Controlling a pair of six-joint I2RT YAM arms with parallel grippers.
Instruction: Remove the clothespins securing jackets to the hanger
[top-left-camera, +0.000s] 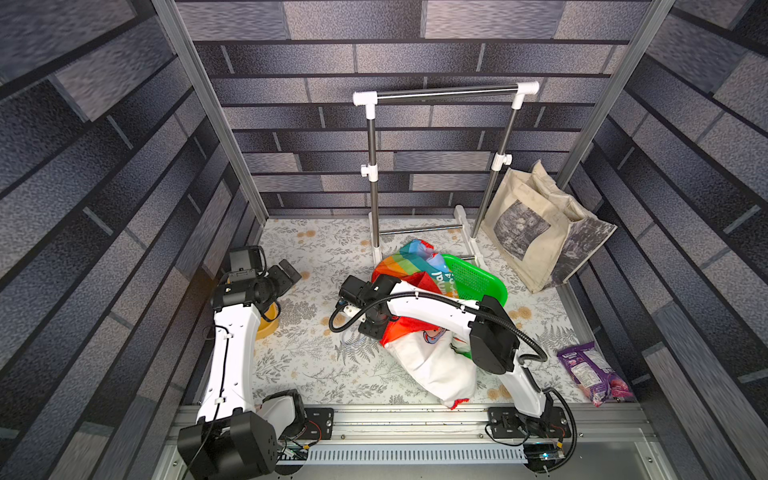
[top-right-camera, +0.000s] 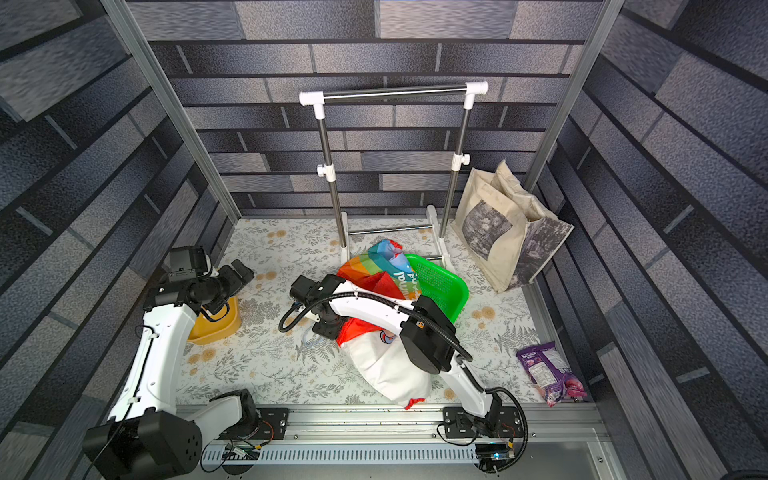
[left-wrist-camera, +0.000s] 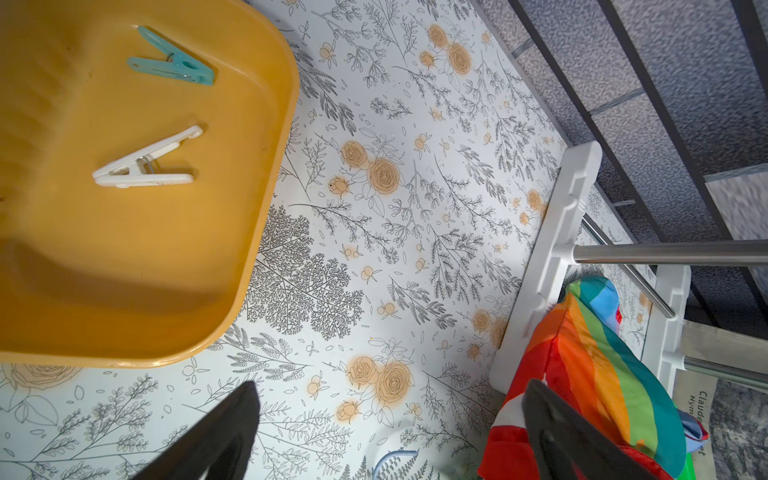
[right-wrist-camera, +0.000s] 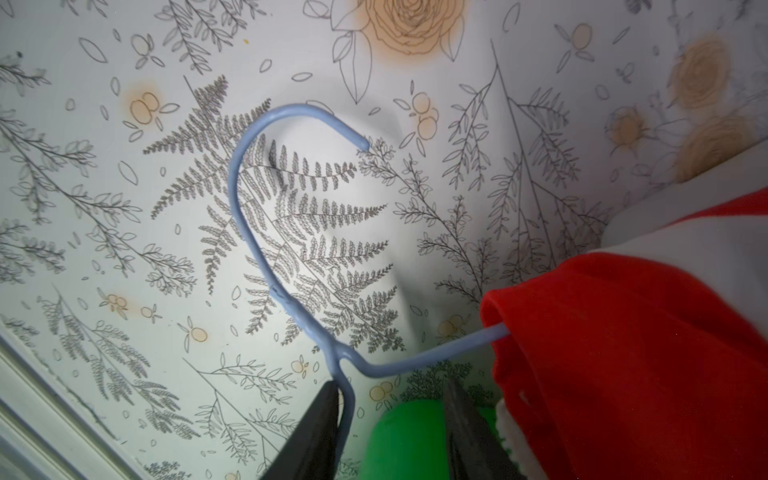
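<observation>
A teal clothespin (left-wrist-camera: 180, 65) and a white clothespin (left-wrist-camera: 144, 180) lie in the yellow tub (left-wrist-camera: 136, 248) under my left gripper, which is open and empty. My right gripper is down at the jackets: a red and white one (top-left-camera: 424, 364) and a rainbow one (top-left-camera: 412, 260), heaped on the table. A pale blue hanger (right-wrist-camera: 240, 208) shows in the right wrist view, partly inside the red cloth, its lower part beside my right gripper's part-open fingers; whether they touch it I cannot tell. No clothespin shows on the visible parts of hanger or jackets.
The green basket (top-left-camera: 480, 280) lies under and right of the jackets. The metal rack (top-left-camera: 373, 200) stands behind, a canvas bag (top-left-camera: 544, 228) to its right. A purple packet (top-left-camera: 588, 372) lies front right. The table's middle left is clear.
</observation>
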